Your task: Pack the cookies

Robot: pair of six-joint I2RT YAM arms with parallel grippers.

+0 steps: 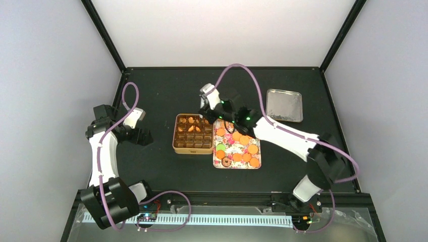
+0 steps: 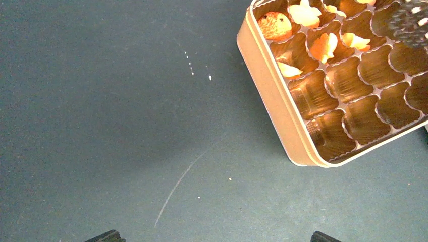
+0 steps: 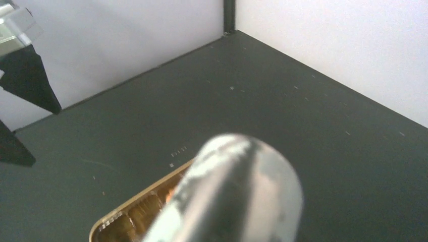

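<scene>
The gold tin (image 1: pixel 194 150) with brown compartments stands mid-table. Orange, flower-like cookies (image 2: pixel 324 48) and a round one (image 2: pixel 275 26) sit in its rear compartments; the front ones look empty. Touching or close to its right side lies a floral tray (image 1: pixel 235 148) of round orange cookies, a green one (image 1: pixel 220 147) and a brown ring cookie (image 1: pixel 226 162). Above the tin's rear right corner is my right gripper (image 1: pixel 206 115), shut on a shiny metal tool (image 3: pixel 247 186) that juts into its wrist view; the tool's far end is rounded. My left gripper hangs open and empty, left of the tin.
An empty silver tray (image 1: pixel 284 105) lies at the back right. Bare dark table (image 1: pixel 161 91) stretches behind and left of the tin. The right arm reaches across the floral tray's rear part, with a purple cable (image 1: pixel 252 80) looping above it.
</scene>
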